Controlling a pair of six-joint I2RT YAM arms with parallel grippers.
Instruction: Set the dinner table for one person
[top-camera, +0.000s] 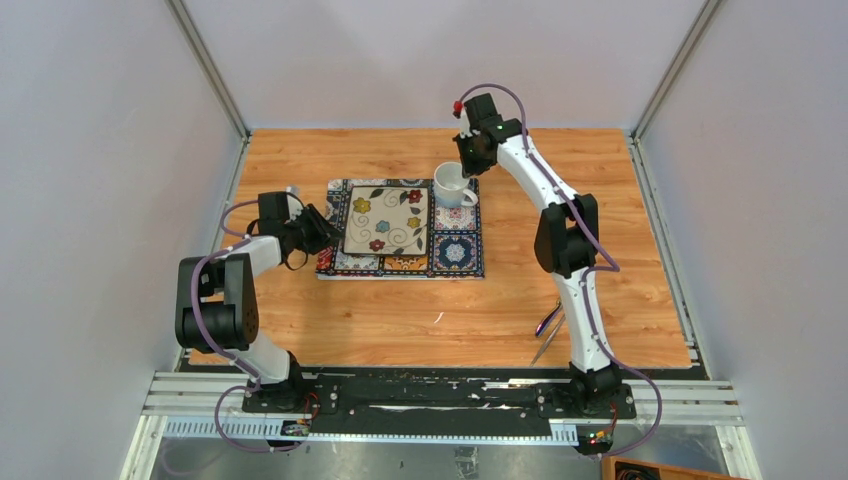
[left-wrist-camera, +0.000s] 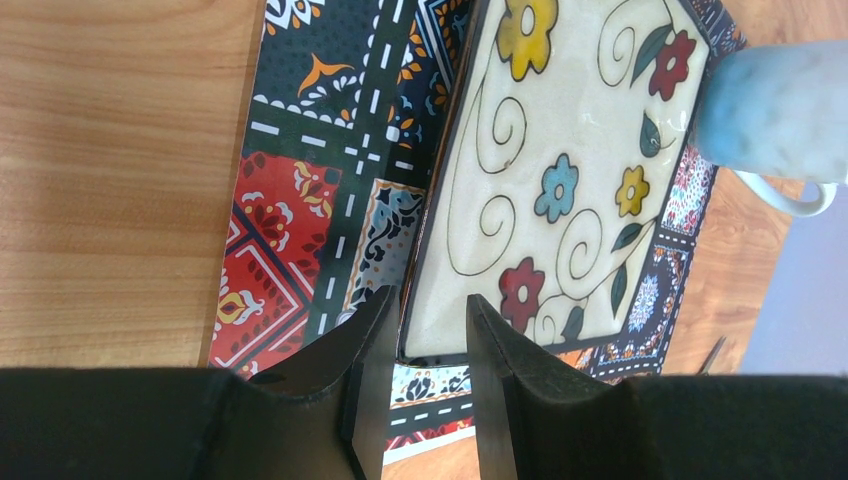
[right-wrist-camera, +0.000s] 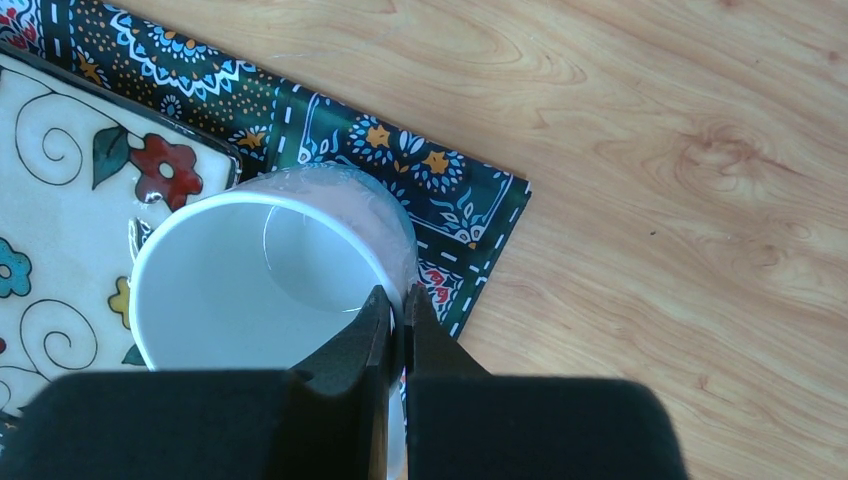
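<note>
A white mug is at the placemat's upper right, beside the square plate. In the right wrist view my right gripper is shut on the rim of the mug; whether its base touches the mat is hard to tell. The cream plate with painted flowers lies on the patterned placemat. At the plate's lower left corner my left gripper stands open, its fingers apart with no object held. Cutlery lies at the lower right, partly hidden by the right arm.
Bare wooden table is free in front of the mat, with a small white mark on it. Side walls bound the table. A wooden box shows at the bottom right edge.
</note>
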